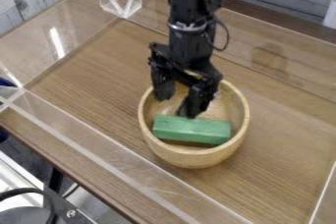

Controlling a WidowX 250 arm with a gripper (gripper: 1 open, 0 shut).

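A round light wooden bowl (192, 154) stands on the wooden table, with a green block (192, 130) lying inside it. The black robot gripper (184, 98) hangs from the top centre, with its lower end over and partly within the back of the bowl, behind the block. Its fingers are dark against dark parts, and whether anything is between them cannot be made out.
A small clear plastic container (118, 0) sits at the back left. The wooden table (79, 71) is mostly clear to the left and right. Dark cabling or equipment lies at the lower left edge.
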